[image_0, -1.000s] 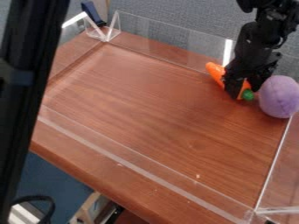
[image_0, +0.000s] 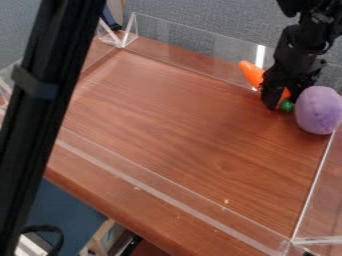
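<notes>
At the back right corner of the walled board, the black gripper (image_0: 275, 92) is low over an orange carrot (image_0: 251, 72) with a green end (image_0: 287, 106). Its fingers hide part of the carrot, and I cannot tell whether they grip it. A plush purple ball (image_0: 319, 110) lies against the carrot's right, beside the gripper.
Clear acrylic walls (image_0: 187, 211) border the wooden board (image_0: 174, 140), whose middle and left are clear. A black robot arm is in the left foreground.
The gripper has moved slightly right at the carrot. The carrot and ball look nearly unmoved.
</notes>
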